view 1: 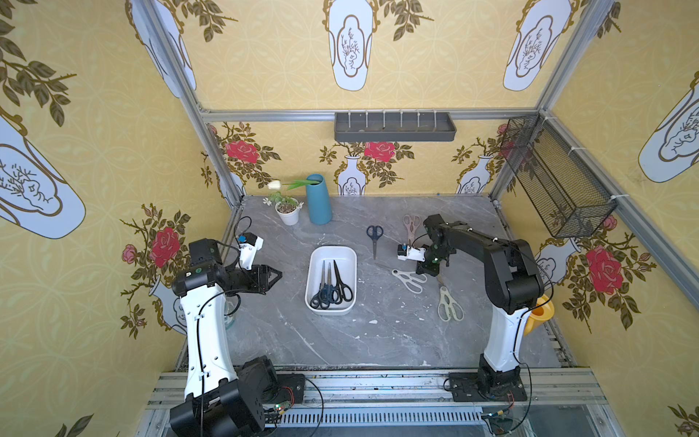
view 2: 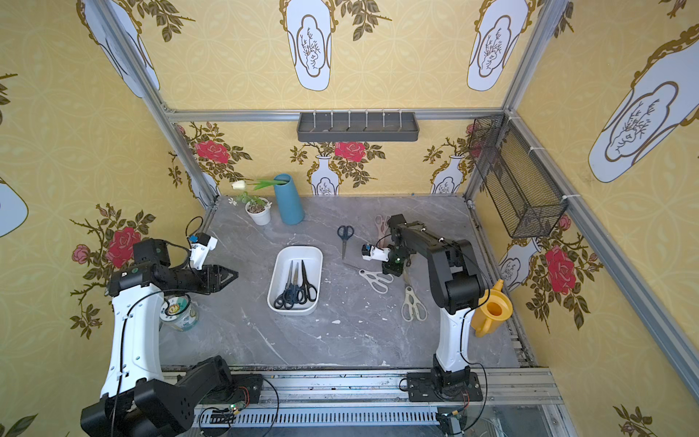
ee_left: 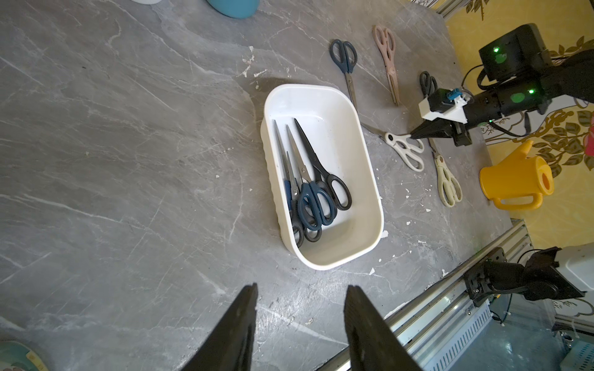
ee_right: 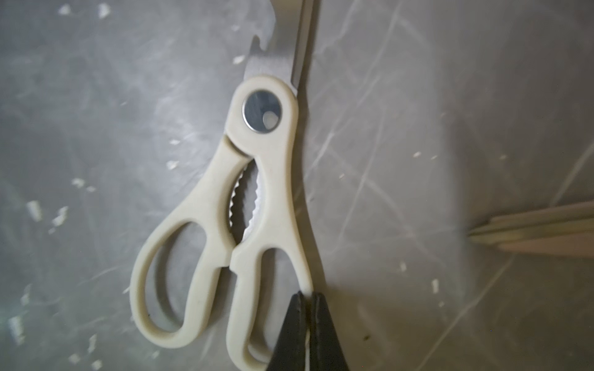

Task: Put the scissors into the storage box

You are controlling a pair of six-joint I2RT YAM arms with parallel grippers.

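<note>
White-handled scissors (ee_right: 263,185) lie on the table right of the white storage box (view 1: 309,280). My right gripper is shut at one finger loop, with the loop's thin outer rim running in between its fingertips. The scissors appear to rest on the tabletop. Inside the box are several scissors (ee_left: 321,162) with dark handles. On the table are also blue-handled scissors (view 1: 374,233), pink-handled ones (view 1: 411,222) and cream-handled ones (view 1: 449,304). My left gripper stands open and empty, left of the box.
A blue vase (view 1: 319,200) and a potted plant (view 1: 289,211) stand at the back left. At the right edge is a yellow watering can (view 2: 493,309). Black-handled scissors (ee_left: 427,82) lie near the right arm. Free table lies in front of the box.
</note>
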